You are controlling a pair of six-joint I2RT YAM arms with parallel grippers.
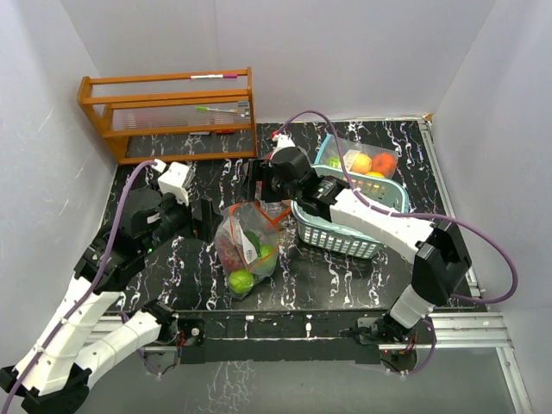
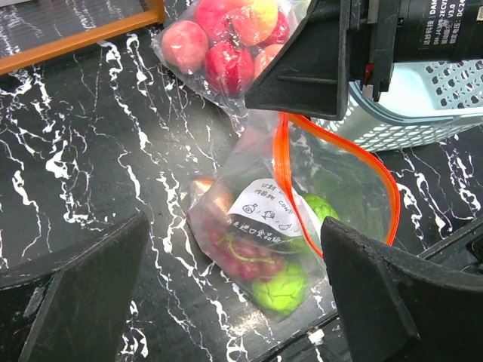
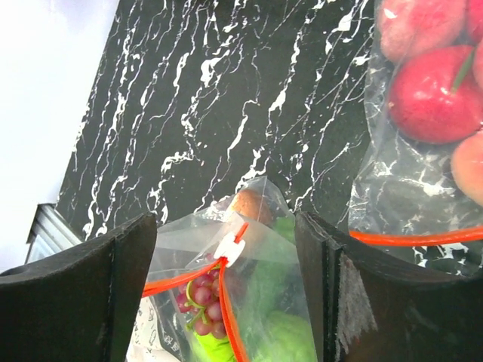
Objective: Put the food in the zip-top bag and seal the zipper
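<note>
A zip bag [image 1: 246, 250] with orange zipper stands on the black marble counter, holding grapes [image 3: 204, 305], green produce [image 2: 279, 290] and an orange-brown item, its mouth loose. My left gripper [image 1: 204, 220] is open just left of and above it, with nothing between its fingers. My right gripper [image 1: 257, 181] hangs over the bag's mouth, fingers apart, nothing held; the zipper's white slider [image 3: 230, 246] shows between them from above. Behind, a second bag of red and peach fruit [image 2: 226, 56] lies flat, partly hidden by the right arm.
A pale green basket [image 1: 336, 237] sits at right, with a bag of oranges [image 1: 379, 164] at its back. A wooden rack [image 1: 168, 159] stands at the back left. Bare counter shows left of the filled bag.
</note>
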